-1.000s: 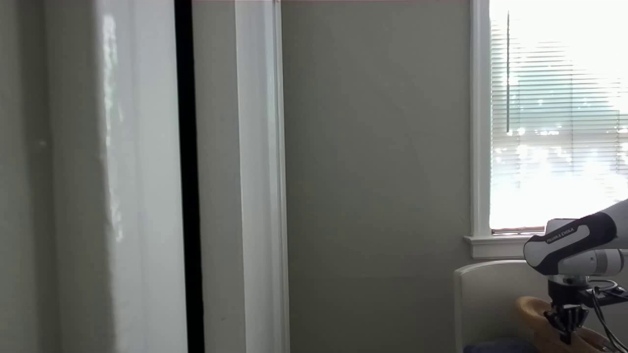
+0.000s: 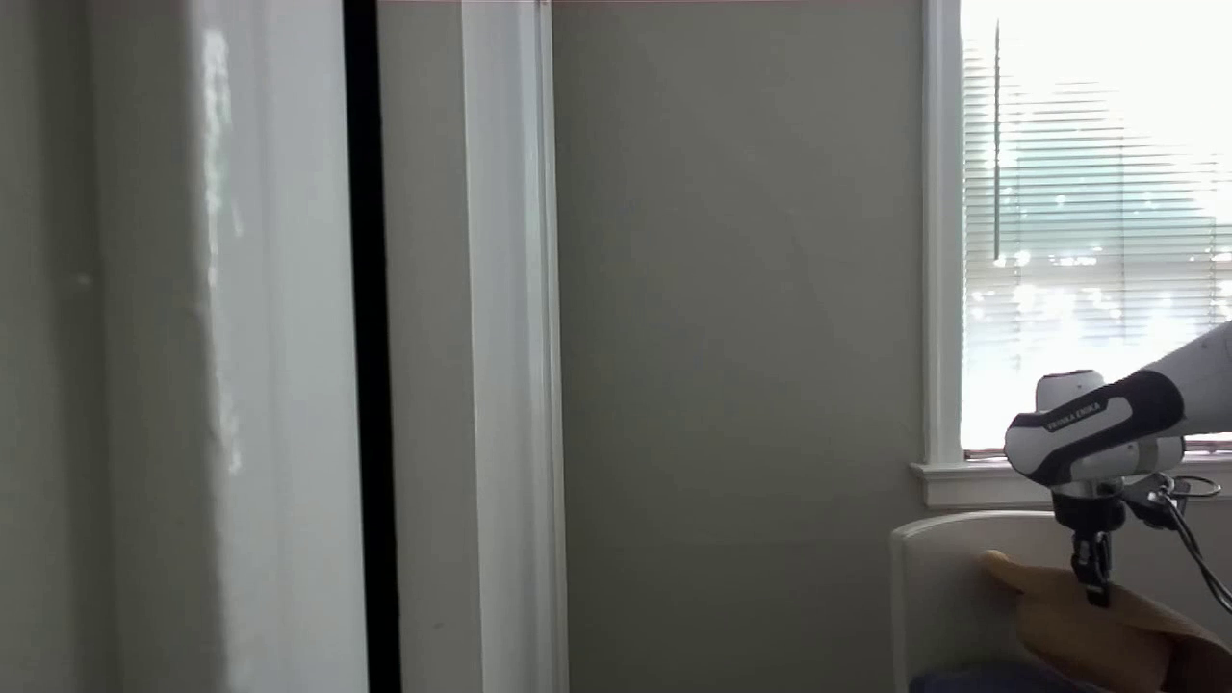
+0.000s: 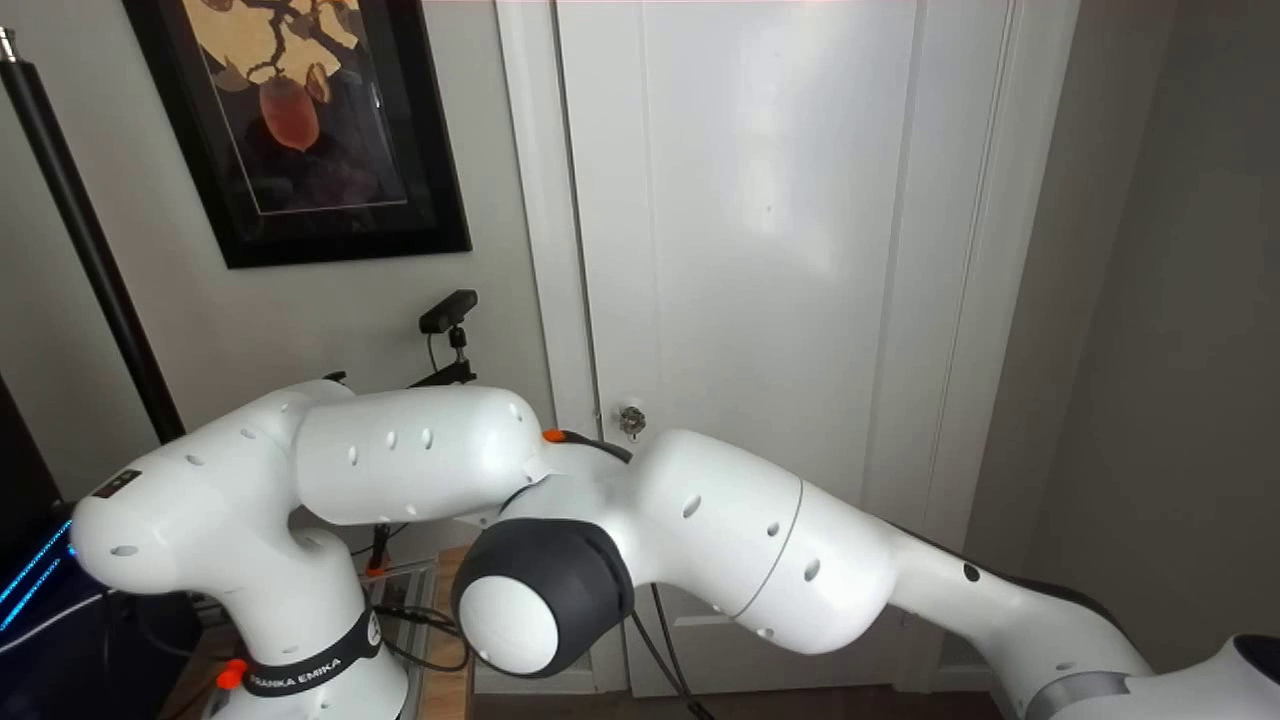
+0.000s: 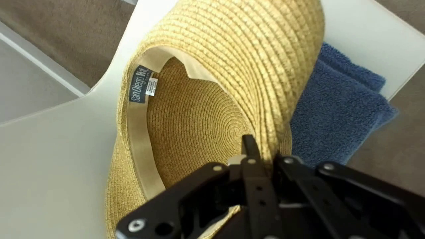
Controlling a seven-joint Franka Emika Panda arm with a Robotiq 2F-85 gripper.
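Note:
A woven straw hat (image 4: 199, 115) fills the middle of the wrist view, tilted with its hollow inside and label showing. My gripper is shut on the hat's brim, one finger on the inner side and the other hidden behind the straw. In exterior view 1 the hat (image 2: 1080, 624) hangs beneath the gripper (image 2: 1094, 595) at the lower right, its brim stretched out to both sides. Exterior view 2 shows the arm reaching out past the right edge; neither hat nor gripper appears there.
Below the hat is a white chair (image 4: 59, 159) with a folded blue towel (image 4: 338, 107) on it. The chair's backrest (image 2: 953, 566) rises beside the hat. A window (image 2: 1097, 231) lies behind the arm. In exterior view 2 a white door (image 3: 768, 240) stands closed behind the arm.
My gripper has risen and shifted a little left in exterior view 1. The hat has come up with it, and more of it shows against the chair's backrest.

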